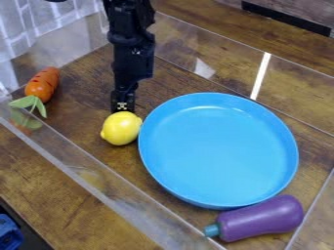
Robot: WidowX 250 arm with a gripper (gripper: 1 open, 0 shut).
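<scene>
The black robot arm reaches down from the top centre, its gripper [124, 103] low over the wooden surface, just behind a yellow lemon-like object [121, 129]. The gripper is dark and small in view, its fingers hard to make out; nothing shows held in it. The yellow object rests on the wood beside the left rim of a large blue plate [218, 146].
An orange carrot [43, 85] with green leaves lies at the left. A purple eggplant [261, 217] lies at the lower right, below the plate. A clear edge runs along the left side. Bare wood shows at the upper right and lower left.
</scene>
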